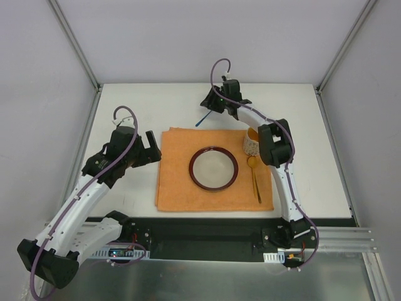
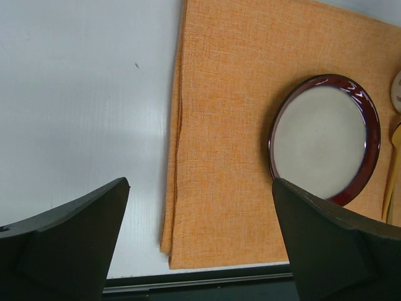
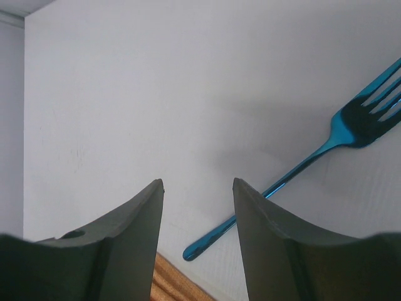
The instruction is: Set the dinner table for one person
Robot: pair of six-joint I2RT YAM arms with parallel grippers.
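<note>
A blue fork [image 3: 341, 133] lies on the bare table behind the placemat; its handle end [image 1: 202, 119] shows in the top view. Over it is my right gripper, open, with the handle passing behind one finger [image 3: 263, 241]. My left gripper also stands open and empty, above the left edge of the orange placemat [image 1: 182, 150]. A cream plate with a dark red rim [image 1: 213, 168] rests on the middle of the mat. To its right are a patterned mug [image 1: 250, 146] and a golden spoon [image 1: 252, 162].
My right forearm passes close by the mug's right side. Bare white table [image 1: 153, 103] is free at the back left, and more [image 1: 319, 163] lies open on the right. The front table edge is just below the mat.
</note>
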